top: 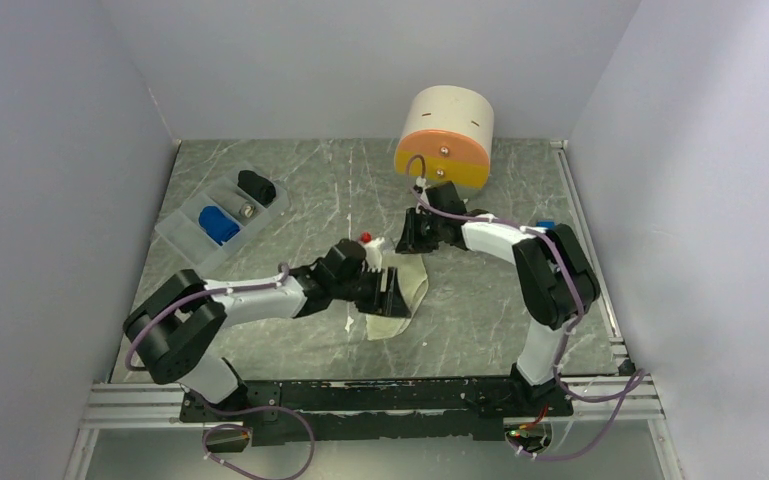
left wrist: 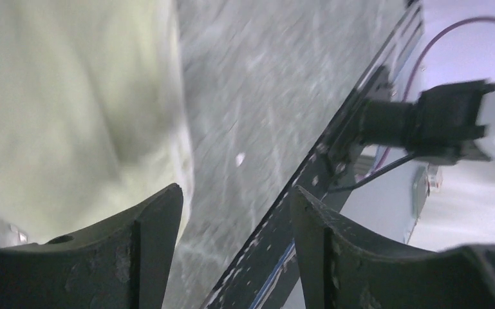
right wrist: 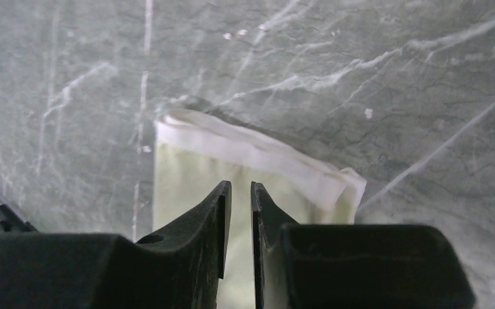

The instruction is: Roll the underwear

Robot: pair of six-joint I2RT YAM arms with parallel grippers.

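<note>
Pale cream underwear (top: 412, 283) lies on the grey table between my arms, its whitish waistband (right wrist: 232, 145) crossing the right wrist view. Over the cloth's near part is my left gripper (top: 394, 305); the left wrist view shows its fingers wide apart and nothing between them, with blurred cloth (left wrist: 38, 141) to the left. At the far edge of the cloth is my right gripper. Its fingers stand close together with a narrow gap where cloth shows; whether they pinch a fold cannot be made out.
A clear divided box (top: 188, 238) at the back left holds a blue rolled cloth (top: 218, 225), a grey one (top: 247, 210) and a black one (top: 256, 186). A rounded orange and yellow drawer unit (top: 445, 135) stands at the back. Table front left and right is mostly bare.
</note>
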